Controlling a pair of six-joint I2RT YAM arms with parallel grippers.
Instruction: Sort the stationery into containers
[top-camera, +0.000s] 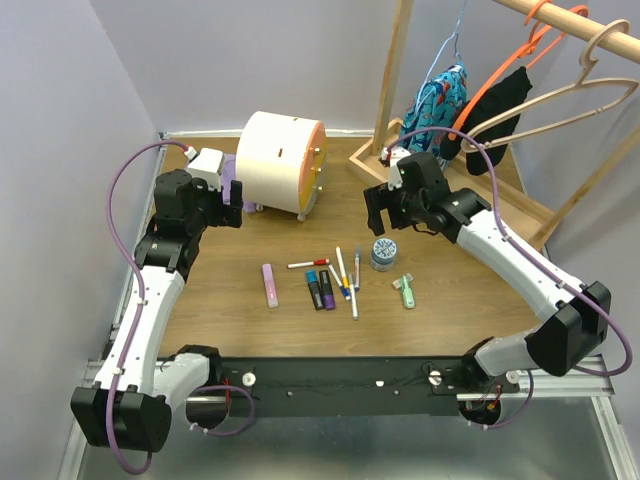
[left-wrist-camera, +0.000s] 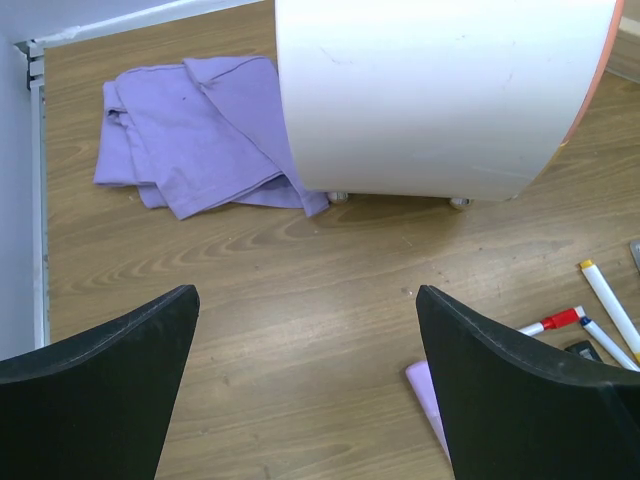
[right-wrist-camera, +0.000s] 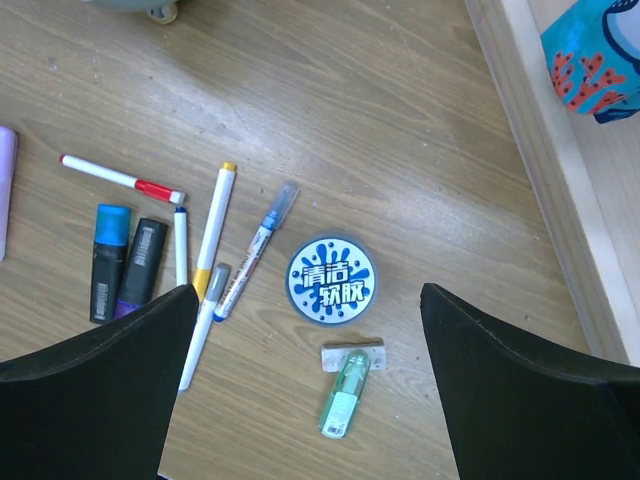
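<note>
Several pens and markers lie loose mid-table, among them a red-capped marker (right-wrist-camera: 122, 178), a yellow-capped marker (right-wrist-camera: 213, 218), a blue pen (right-wrist-camera: 257, 250), a blue-capped highlighter (right-wrist-camera: 109, 263) and a dark purple-ended one (right-wrist-camera: 142, 266). A pink-purple stick (top-camera: 270, 285) lies to their left. Right of the pens are a round blue-and-white tin (right-wrist-camera: 331, 280) and a green bottle-like item (right-wrist-camera: 344, 395) by a small grey piece (right-wrist-camera: 330, 357). My right gripper (top-camera: 375, 209) hangs open above the table near the tin. Over the left side, my left gripper (top-camera: 232, 203) is open and empty.
A large white drum-shaped container (top-camera: 268, 158) stands at the back, a folded purple cloth (left-wrist-camera: 200, 135) beside it. At the back right is a wooden rack with a tray base (right-wrist-camera: 560, 170), hangers and hanging bags (top-camera: 440, 105). The table's front left is bare.
</note>
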